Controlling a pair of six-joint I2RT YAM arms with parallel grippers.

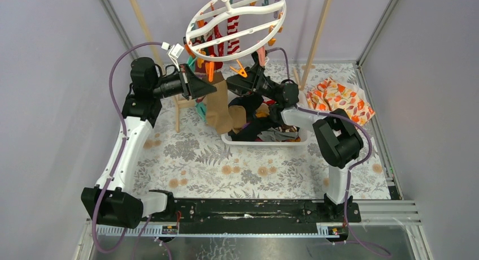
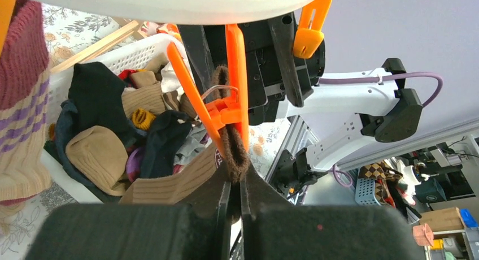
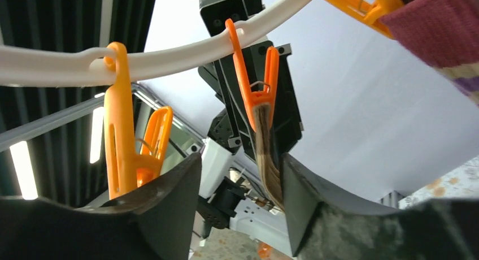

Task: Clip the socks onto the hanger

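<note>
A brown sock [image 1: 217, 110] hangs below the white round hanger [image 1: 237, 56]. In the left wrist view my left gripper is shut on its brown fabric [image 2: 231, 152], whose upper end sits inside an orange clip [image 2: 226, 110]; whether the clip grips it cannot be told exactly. My right gripper is part open beside that clip, with the sock hanging between its fingers in the right wrist view. A maroon striped sock [image 2: 20, 130] hangs from another clip nearby.
A white basket [image 1: 264, 144] of mixed socks stands below the hanger. An orange patterned cloth [image 1: 339, 102] lies at the right, by a wooden stand post [image 1: 316, 31]. The front of the floral surface is clear.
</note>
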